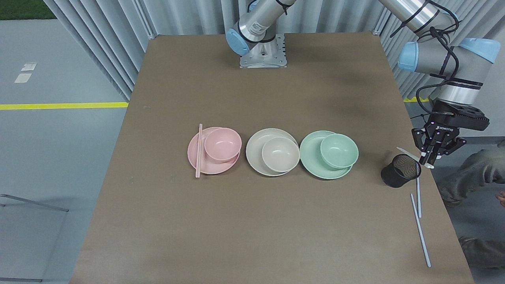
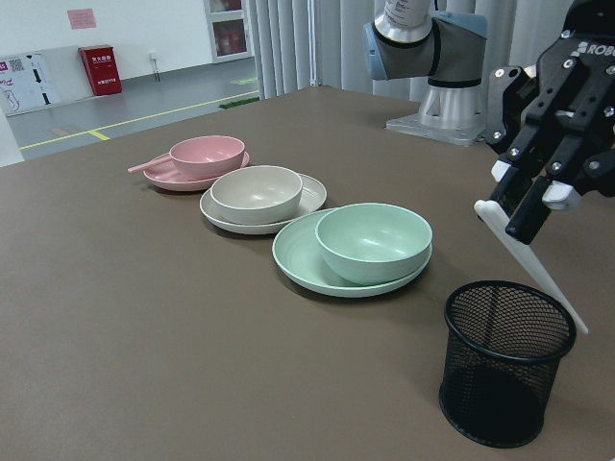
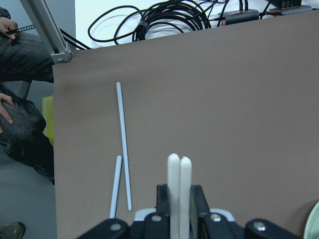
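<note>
My gripper (image 1: 426, 158) hangs at the table's right edge, shut on a pair of white chopsticks (image 3: 179, 194). In the left view they slant down from the fingers (image 2: 538, 269) behind a black mesh holder (image 2: 495, 403). Two light blue chopsticks (image 1: 421, 232) lie along the right edge. Pink chopsticks (image 1: 199, 151) rest on a pink plate with a pink bowl (image 1: 222, 144). A white bowl (image 1: 280, 154) on its plate and a green bowl (image 1: 339, 150) on its plate stand to the right of these.
The table (image 1: 255, 227) is clear in front and behind the dishes. My own arm's base (image 1: 253, 28) stands at the back middle. A person's legs (image 1: 468, 175) are beside the right edge; coiled cables (image 3: 154, 20) lie beyond the table in the wrist view.
</note>
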